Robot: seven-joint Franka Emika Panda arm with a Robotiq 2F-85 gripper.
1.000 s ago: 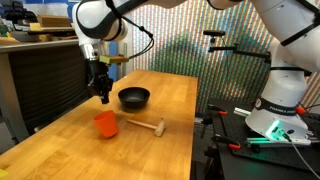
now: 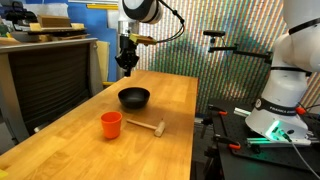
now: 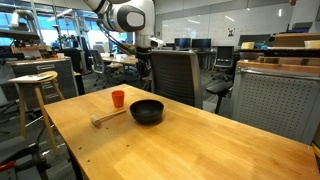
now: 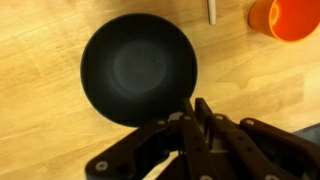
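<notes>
My gripper (image 2: 126, 70) hangs in the air above the far side of the black bowl (image 2: 134, 98), clear of the table. In the wrist view the fingertips of the gripper sit close together over the bowl's edge, with no object showing between them; it looks shut. The bowl (image 4: 138, 68) rests upright on the table and its visible inside is empty. An orange-red cup (image 2: 110, 124) stands upright nearer the exterior camera, apart from the bowl. A wooden tool with a thin handle (image 2: 147, 126) lies beside the cup.
The wooden table (image 3: 200, 140) is bare over its wide near part in exterior view 2. Office chairs (image 3: 178, 80) stand beyond its edge. A dark metal stand (image 2: 260, 160) lies off the table's right side.
My gripper has moved from over the cup, away from the exterior camera and upward, toward the bowl. The cup, tilted a second ago, now stands straight and slightly farther right.
</notes>
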